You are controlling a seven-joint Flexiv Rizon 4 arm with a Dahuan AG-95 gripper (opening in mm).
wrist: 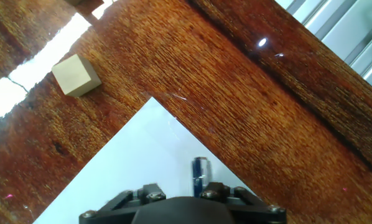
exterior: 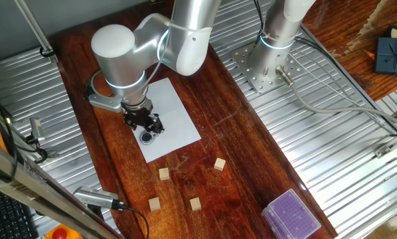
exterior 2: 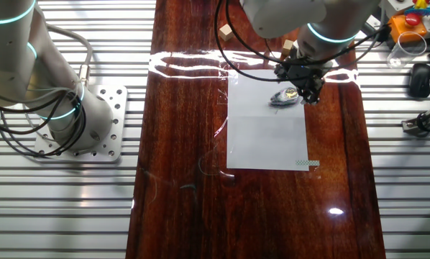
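Observation:
A small round dark coin with a pale ring rests on the white sheet of paper [exterior: 175,126] near its left edge. From the other side it looks like a shiny oval thing [exterior 2: 285,96] on the paper [exterior 2: 265,137]. My gripper [exterior: 145,125] is just above and beside it, open. The wrist view has the fingers of my gripper spread apart at the bottom. Beyond the right finger, part of the dark blue and silver coin [wrist: 201,173] shows; the rest is hidden.
Several wooden blocks, one of them [exterior: 164,174] close to the paper, stand on the brown table [exterior: 238,192]. A purple-lidded box [exterior: 293,216] sits at the table's lower right corner. A camera [exterior: 96,197] with a cable is at the left edge. The table right of the paper is clear.

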